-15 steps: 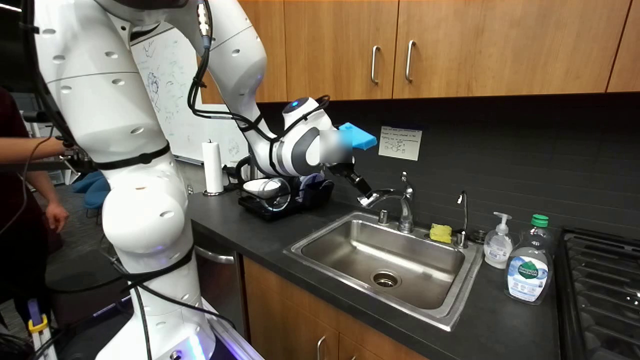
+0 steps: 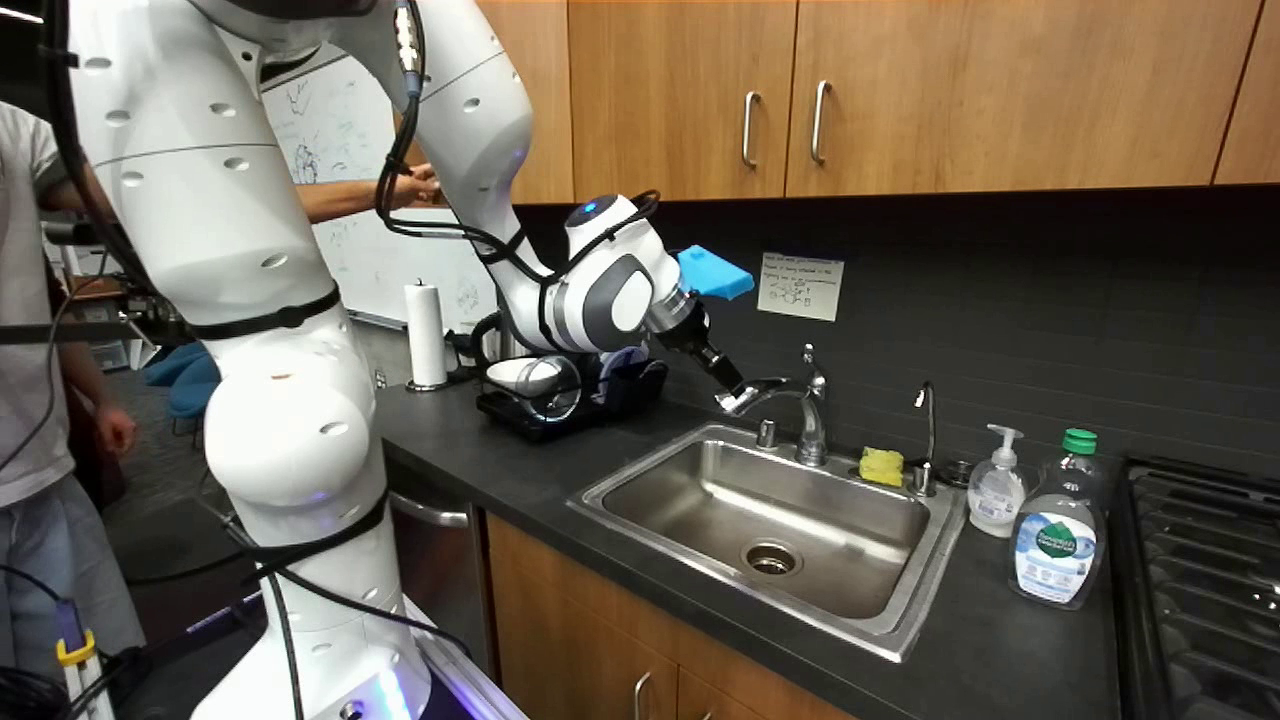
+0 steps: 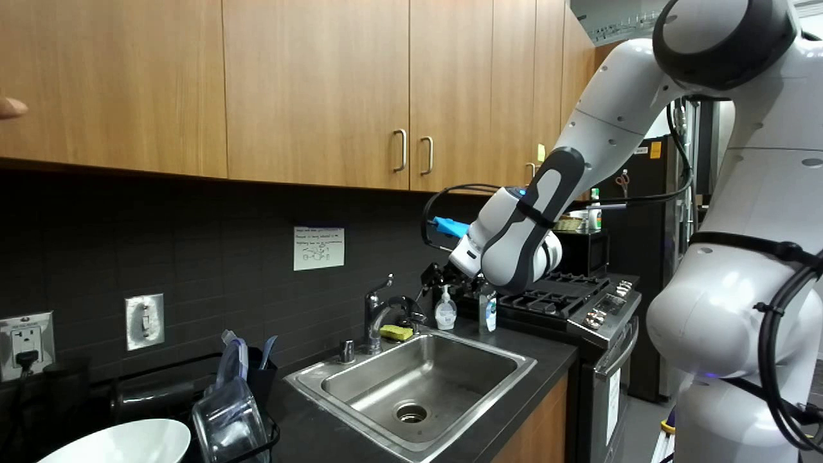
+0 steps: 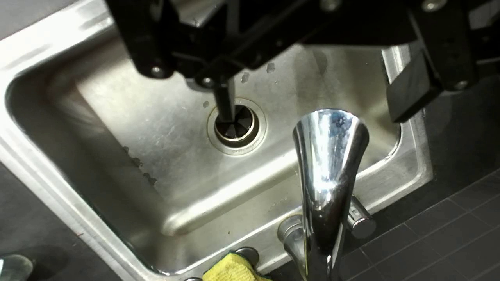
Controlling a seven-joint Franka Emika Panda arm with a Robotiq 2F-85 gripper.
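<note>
My gripper stands open, its two fingers wide apart, and no object is clamped by them. The chrome faucet point(image 4: 328, 182) rises into the wrist view, its spout mouth lying across the gap between the fingertips; whether either finger touches it cannot be told. In the first exterior view the black fingers point(image 2: 721, 370) point down at the end of the faucet spout point(image 2: 768, 390). Below is the empty steel sink point(image 4: 164, 117), and its drain point(image 4: 237, 126) is partly covered by one finger. In the second exterior view the fingers are hard to make out.
A yellow sponge point(image 2: 882, 467) rests on the sink's back ledge. To the right stand a soap pump point(image 2: 996, 486) and a green-capped bottle point(image 2: 1058, 528), before the stove point(image 2: 1206, 576). A dish rack point(image 2: 576, 396) is on the left. Counter in front of the rack is bare.
The arm, gripper and sink objects look the same. At the far left, a person in light clothes appears where someone in dark clothes was, and an arm now reaches out behind the robot.
</note>
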